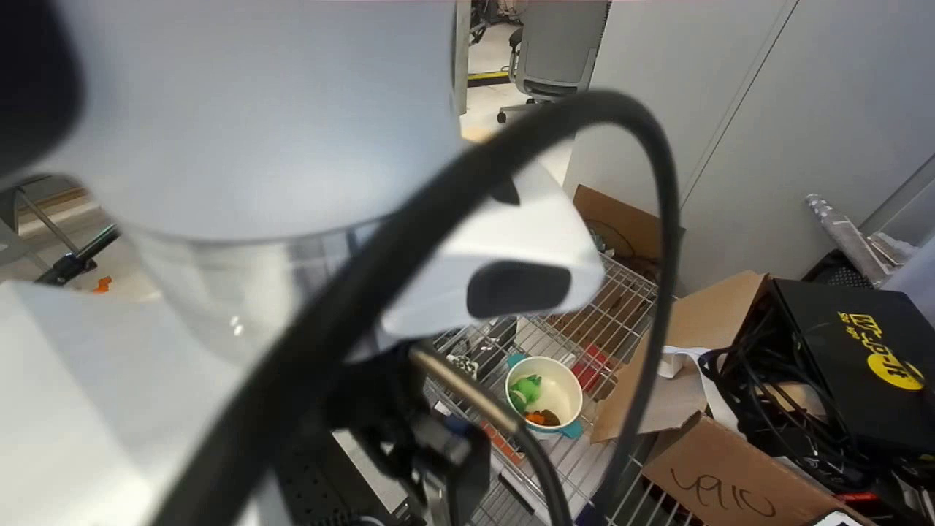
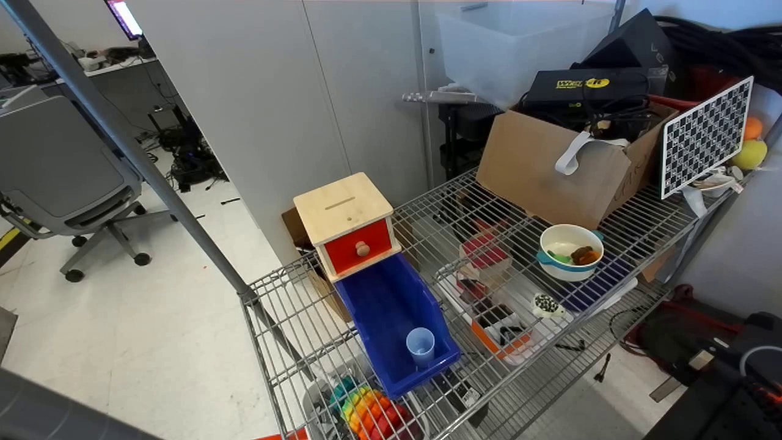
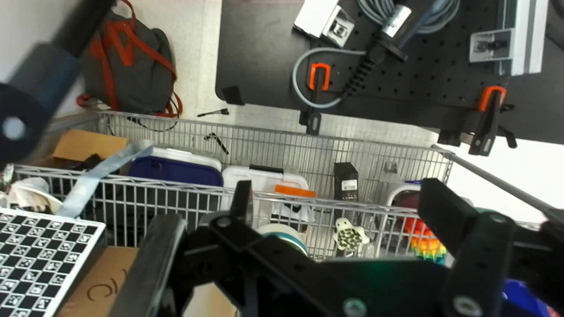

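Note:
My gripper is open in the wrist view, with its black fingers (image 3: 439,203) wide apart and nothing held between them. It hangs above the wire shelf, over its front edge. Beyond the fingers is a small turtle-patterned toy (image 3: 349,236); a white and teal pot (image 3: 283,232) is partly hidden by the gripper. In exterior view 2 the pot (image 2: 571,270) stands on the shelf with green and brown-orange toys (image 2: 584,255) in it. A light blue cup (image 2: 420,346) stands in a blue bin (image 2: 385,308), before a wooden box (image 2: 344,212) with a red drawer.
A cardboard box (image 2: 546,165) with cables and a checkered board (image 2: 705,137) crowd one end of the shelf. A rainbow-coloured toy (image 2: 371,410) shows below the wires. Shelf posts (image 2: 132,146) rise at the edge. A black perforated table (image 3: 423,90) lies across a floor gap.

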